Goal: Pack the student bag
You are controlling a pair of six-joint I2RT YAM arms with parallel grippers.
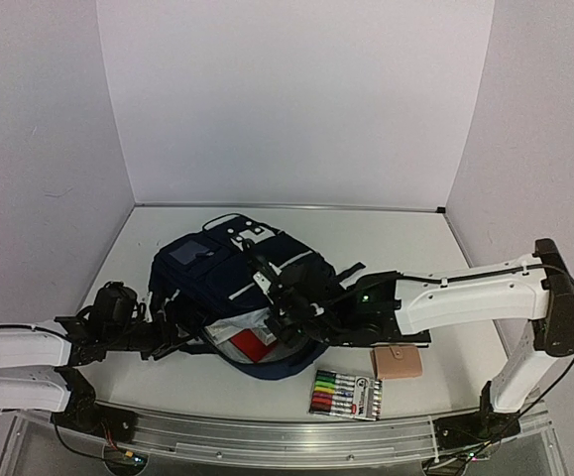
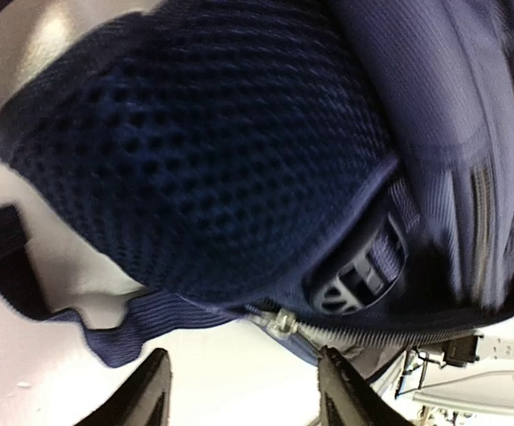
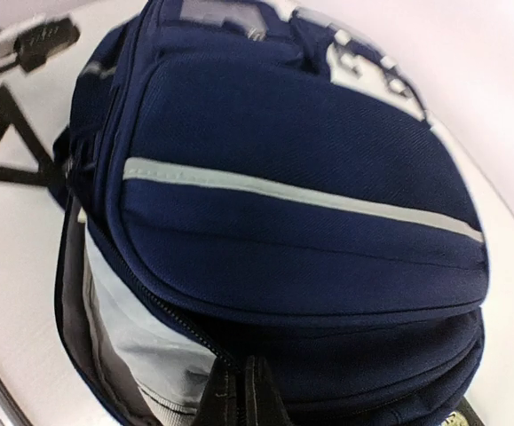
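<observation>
The navy backpack point(image 1: 237, 263) lies on the table with its mouth toward the front edge. Grey lining and a red item point(image 1: 253, 344) show inside the gap. My right gripper is shut at the zipped edge of the bag's upper flap, the zipper line running into its fingertips, and the mouth stands apart below. At the bag's left side my left gripper is open, its fingers apart over bare table beside the mesh padding point(image 2: 203, 151) and a strap point(image 2: 114, 342). A marker set point(image 1: 346, 395) and a pink wallet point(image 1: 398, 361) lie in front of the right arm.
The right forearm point(image 1: 455, 297) covers most of a dark book point(image 1: 420, 339), of which only an edge shows. Table surface point(image 1: 405, 233) is clear behind the arm and at the back right. A metal rail point(image 1: 287, 433) runs along the front.
</observation>
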